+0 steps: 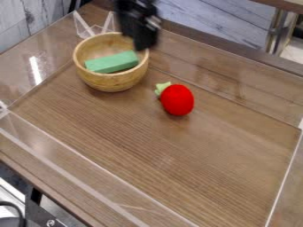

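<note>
My gripper point(140, 34) hangs at the top, blurred and dark, above the back of a wooden bowl point(109, 84); whether it is open or shut cannot be made out. A green block point(113, 62) lies inside the bowl. A red, rounded object point(178, 101) with a small green top lies on the wooden table point(166, 168), to the right of the bowl and apart from it.
The front and right of the table are bare. A wooden edge point(279, 7) runs at the top right. Clear material sits at the left edge beside the bowl, and dark cables show at the bottom left corner.
</note>
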